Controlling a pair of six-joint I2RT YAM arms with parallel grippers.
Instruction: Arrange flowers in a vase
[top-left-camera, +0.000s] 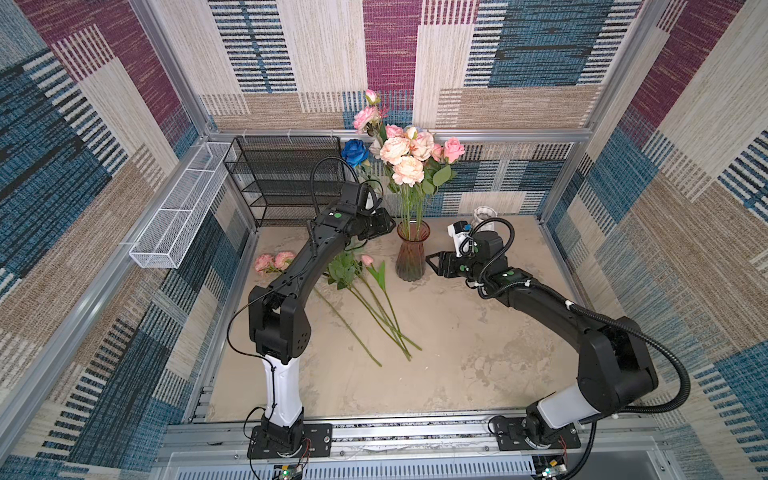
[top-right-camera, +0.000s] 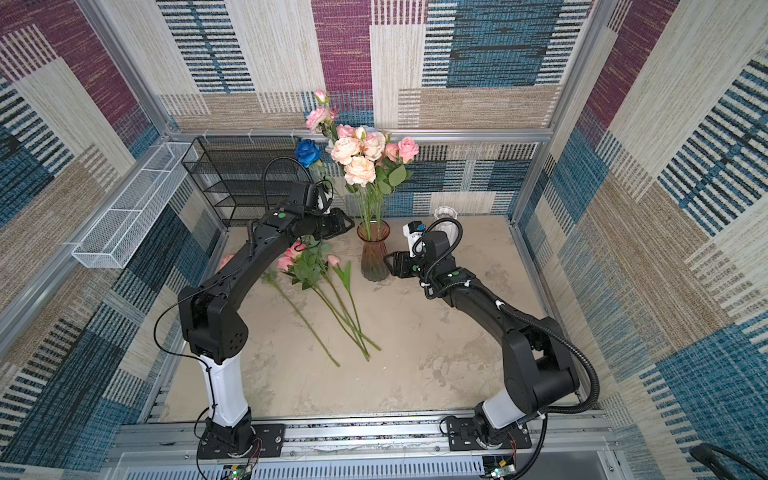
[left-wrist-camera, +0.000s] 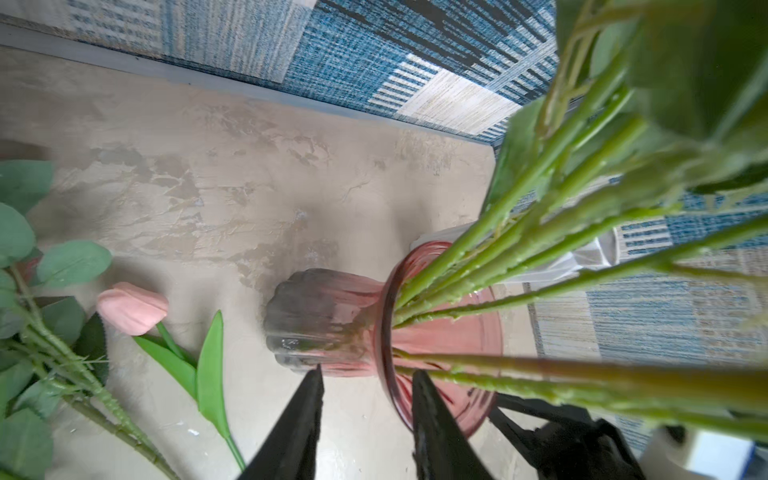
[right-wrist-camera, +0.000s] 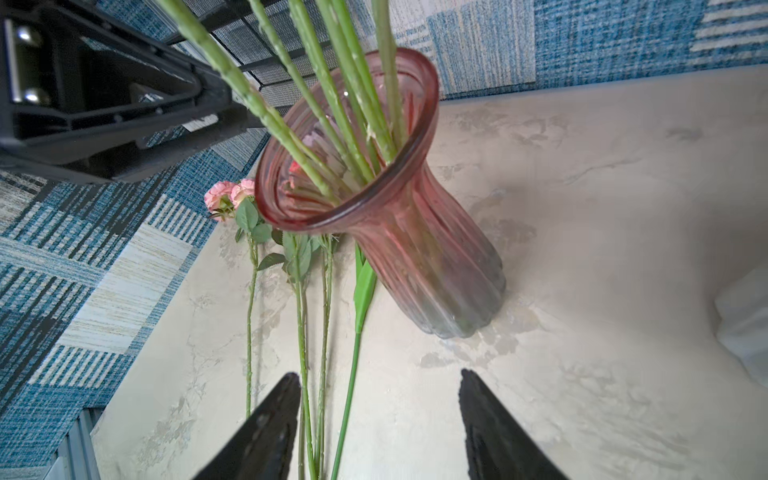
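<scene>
A pink ribbed glass vase (top-left-camera: 411, 260) (right-wrist-camera: 432, 264) stands mid-table holding pink, cream and blue flowers (top-left-camera: 408, 168) (top-right-camera: 360, 168). My left gripper is open at the vase's left, beside the rim and stems, with nothing between its fingers. My right gripper stands open at the vase's right, low, also empty. Loose stems with pink roses (top-left-camera: 284, 260), a pink tulip (left-wrist-camera: 132, 308) and leaves lie on the table left of the vase.
A black mesh rack (top-left-camera: 280, 160) is at the back left, a white wire basket (top-left-camera: 180, 204) on the left side. A white container (right-wrist-camera: 744, 320) stands right of the vase. The front-right table (top-left-camera: 496, 360) is clear.
</scene>
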